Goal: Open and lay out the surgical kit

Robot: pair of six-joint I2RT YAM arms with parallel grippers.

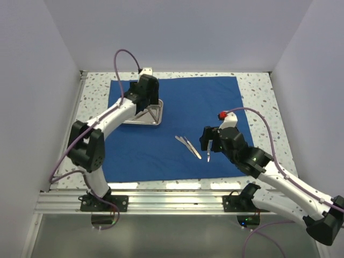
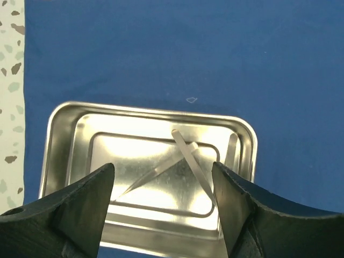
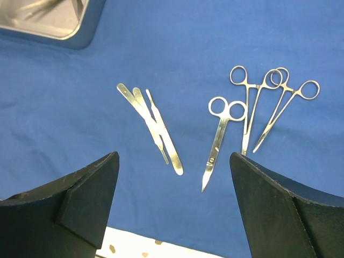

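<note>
The steel tray (image 2: 140,112) lies at the back left of the blue cloth, with three slim metal instruments (image 2: 189,158) loose in it, two of them crossed. Over that tray hangs my left gripper, open and empty. On the cloth, slim handles (image 3: 146,117) lie together, overlapping. To their right are scissors (image 3: 216,145) and two ring-handled clamps (image 3: 247,110), whose loops overlap. My right gripper is above these tools near the front right, its fingers apart and nothing between them. From the top, the right arm covers most of the scissors and clamps.
The blue cloth (image 1: 199,97) is bare at the back right and the front left. A speckled table border (image 1: 269,113) runs around it. Grey walls (image 1: 309,102) stand at the sides and back.
</note>
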